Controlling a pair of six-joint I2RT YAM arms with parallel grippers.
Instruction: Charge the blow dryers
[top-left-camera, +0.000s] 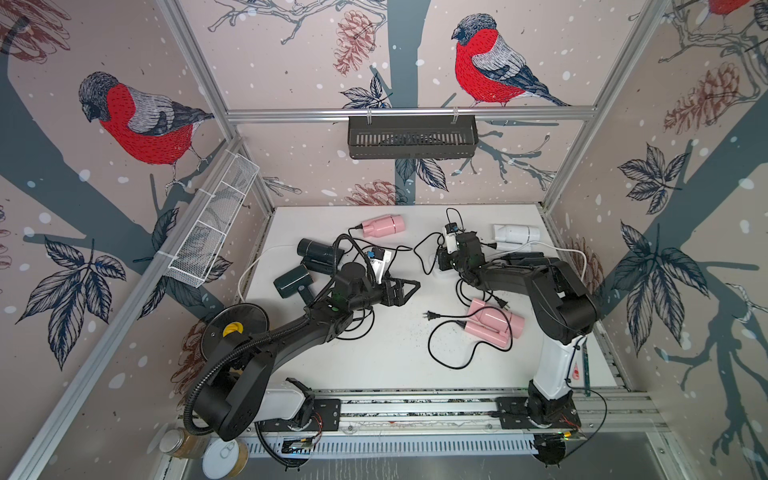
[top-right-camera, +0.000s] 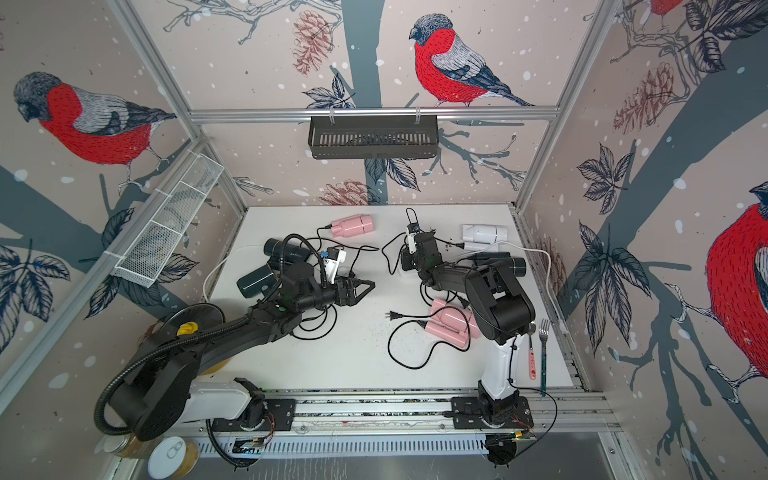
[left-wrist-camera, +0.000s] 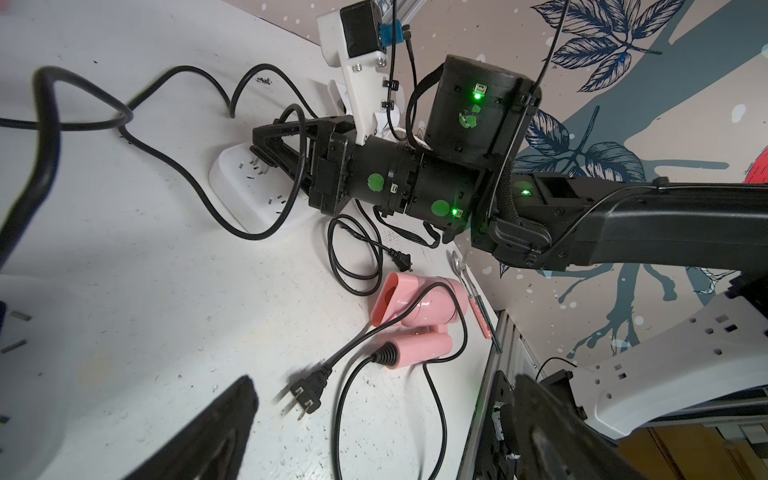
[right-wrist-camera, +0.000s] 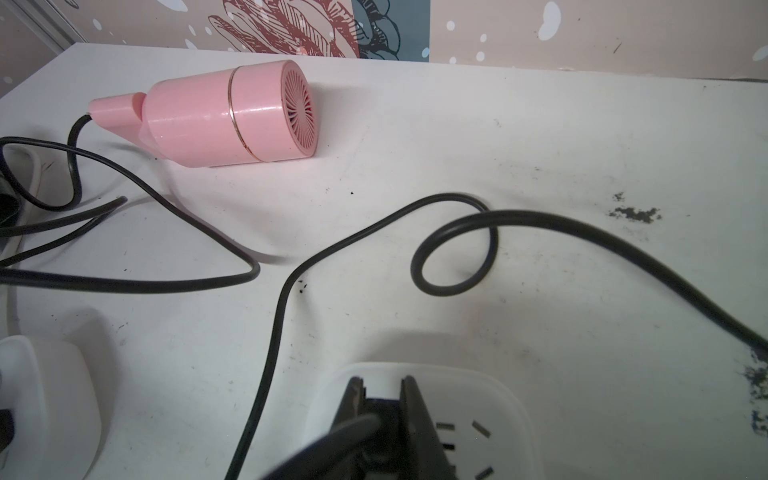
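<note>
In the right wrist view my right gripper is shut on a black plug (right-wrist-camera: 382, 428), right over a white socket block (right-wrist-camera: 496, 416). From the left, prongs show close above the block's face; whether any sit in the slots cannot be made out. My left gripper (top-left-camera: 406, 294) stands open and empty above the table's middle. A second socket block (left-wrist-camera: 32, 352) is partly visible in the left wrist view. One pink dryer (right-wrist-camera: 216, 116) lies at the back. Another pink dryer (left-wrist-camera: 424, 304) lies at the front right, its loose plug (left-wrist-camera: 308, 390) on the table.
Dark green dryers (top-left-camera: 292, 281) lie at the left, a white dryer (top-left-camera: 516, 233) at the back right. Black cords loop across the table's middle. A fork (top-right-camera: 544, 352) lies by the right edge. The front middle of the table is clear.
</note>
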